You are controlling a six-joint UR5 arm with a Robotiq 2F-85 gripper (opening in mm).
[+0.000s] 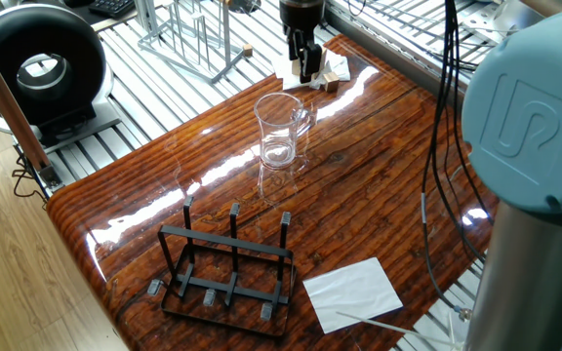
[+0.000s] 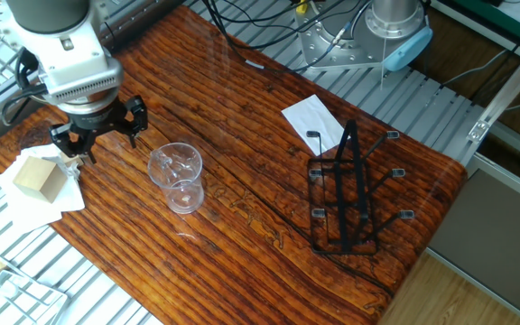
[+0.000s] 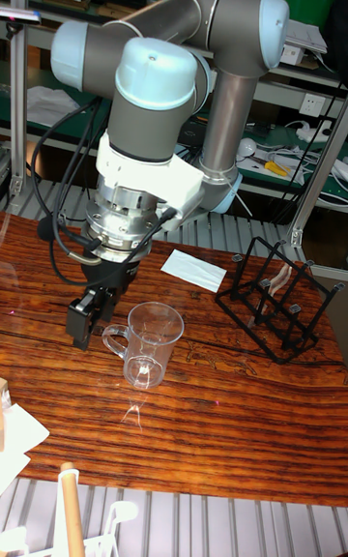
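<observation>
A clear glass mug (image 1: 279,136) stands upright on the glossy wooden table, its handle (image 3: 116,340) turned toward the gripper's side. Above the table, beside the mug and apart from it, hangs my gripper (image 2: 113,152). Its two black fingers are spread, and nothing shows between them. In exterior view 3 the gripper (image 3: 86,328) is just left of the mug's handle. A black wire rack with upright prongs (image 1: 227,291) rests on the table, well away from the mug, with no cup on it.
A white sheet (image 2: 313,125) lies flat near the rack. Close to the gripper, a wooden block (image 2: 41,179) sits on white paper at the table edge. Another wire rack (image 1: 195,44) stands off the table. Between mug and black rack the tabletop is clear.
</observation>
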